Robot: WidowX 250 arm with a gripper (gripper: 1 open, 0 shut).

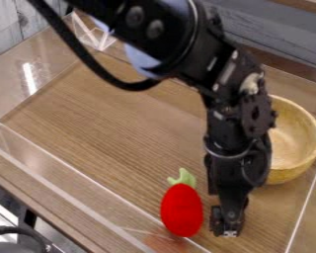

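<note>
My black gripper (227, 212) hangs low over the wooden table at the lower right, its fingertips just right of a red object (181, 210) with a green top, which looks like a toy vegetable. The fingers stand open by the look of it, though seen nearly side-on, and I see nothing held between them. A yellow bowl (290, 126) sits behind the gripper at the right, partly hidden by it.
The left and middle of the wooden table (95, 128) are clear. A clear object stands at the back left. A pale raised edge runs along the back right, and the table's edge crosses the lower left.
</note>
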